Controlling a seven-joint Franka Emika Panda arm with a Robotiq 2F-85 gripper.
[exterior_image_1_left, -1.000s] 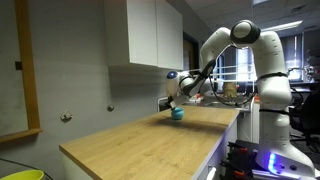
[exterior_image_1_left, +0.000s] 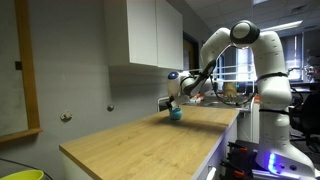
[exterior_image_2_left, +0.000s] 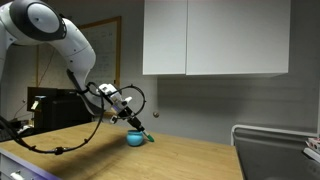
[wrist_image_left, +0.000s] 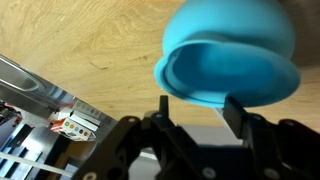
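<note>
A round light-blue pot (exterior_image_2_left: 135, 139) stands on the wooden counter. The wrist view looks down into this pot (wrist_image_left: 230, 68), its thick rim filling the upper right. My gripper is at the near rim, its dark fingers parted on either side of a gap. A pale thin piece beside the right finger overlaps the rim; what it is cannot be told. Next to the pot in exterior view 2 is a small green thing (exterior_image_2_left: 151, 137). In exterior view 1 the arm reaches down to the pot (exterior_image_1_left: 176, 114), and the fingertips are too small to make out.
The wooden counter (exterior_image_1_left: 130, 145) is bare over a long stretch toward the near side. White cabinets (exterior_image_2_left: 240, 35) hang above it. A colourful small box (wrist_image_left: 75, 127) lies below the counter edge at lower left in the wrist view.
The arm's end has shifted only slightly at the pot. The pot stays in nearly the same place on the counter.
</note>
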